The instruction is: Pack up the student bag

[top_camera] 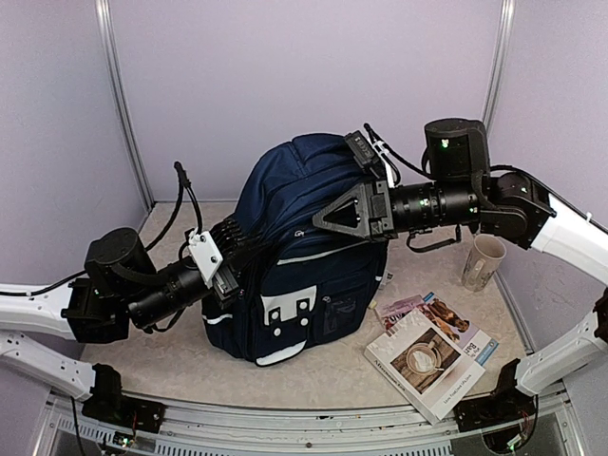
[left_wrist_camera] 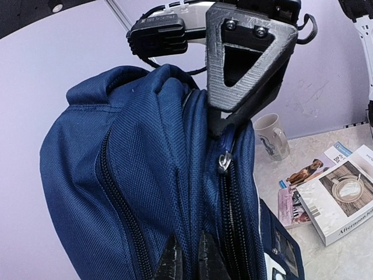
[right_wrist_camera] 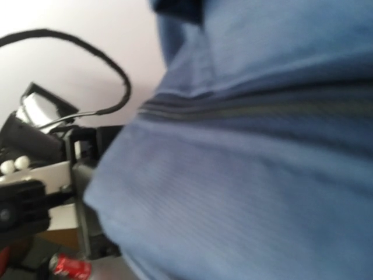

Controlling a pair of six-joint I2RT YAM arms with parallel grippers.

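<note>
The dark blue backpack (top_camera: 328, 285) stands upright in the middle of the table, white trim on its front pocket. At its left side my left gripper (top_camera: 251, 251) is shut on a fold of the fabric; dark fingers (left_wrist_camera: 169, 259) flank that fold in the left wrist view. My right gripper (top_camera: 321, 220) reaches over the bag's upper right, its tip against the fabric close to a zipper pull (left_wrist_camera: 224, 163). How wide its fingers stand cannot be made out. Blurred blue cloth with a zipper (right_wrist_camera: 262, 111) fills most of the right wrist view.
A white book with a coffee picture (top_camera: 418, 364) lies at the front right, over colourful booklets (top_camera: 446, 315). Behind them stands a pale mug (top_camera: 484, 263). Bare table (top_camera: 171, 366) shows at the front left.
</note>
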